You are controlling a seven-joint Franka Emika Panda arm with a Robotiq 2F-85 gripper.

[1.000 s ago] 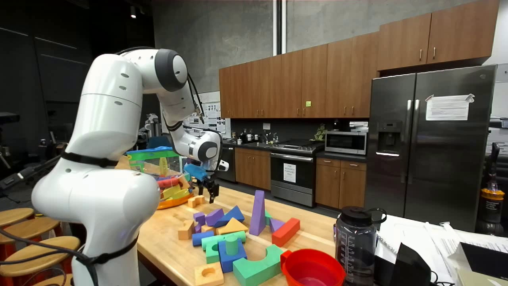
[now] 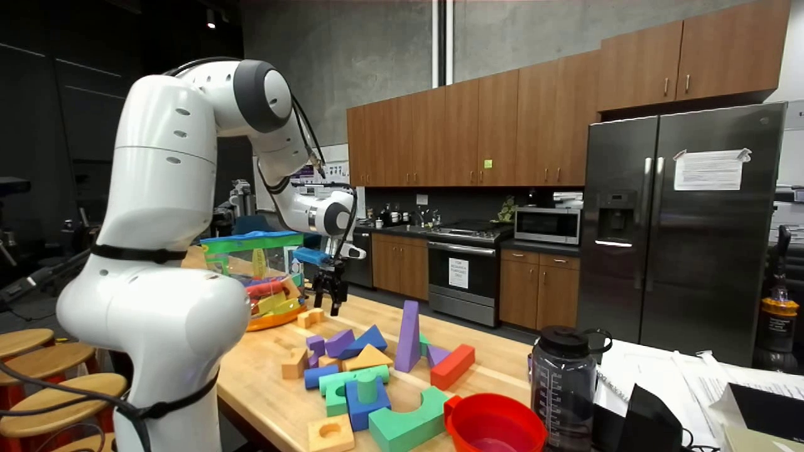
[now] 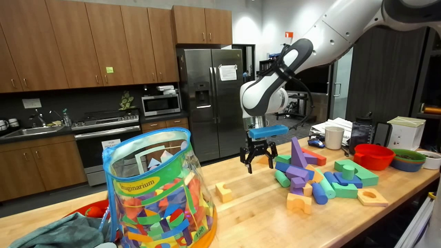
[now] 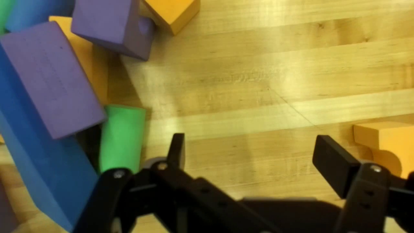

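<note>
My gripper (image 3: 259,162) hangs above the wooden table with its fingers open and nothing between them. In the wrist view, bare tabletop shows between its two black fingers. A yellow-orange block with a curved notch (image 3: 224,192) lies alone on the table; the wrist view has this notched block (image 4: 390,143) just beyond the right finger. On the other side, a green cylinder (image 4: 122,136) lies close to the left finger, beside a blue triangular block (image 4: 46,174) with a purple block (image 4: 52,75) resting on it. The tall purple wedge (image 2: 407,336) stands upright among the pile.
A clear bag of blocks (image 3: 142,182) stands on the table, away from the pile. Past the pile are a red bowl (image 2: 494,425) and a dark water bottle (image 2: 563,388). Bare tabletop (image 3: 248,215) lies between bag and pile.
My gripper has risen slightly and turned more upright, its fingers now pointing down. The upper arm has swung back a little. The blocks have not moved.
</note>
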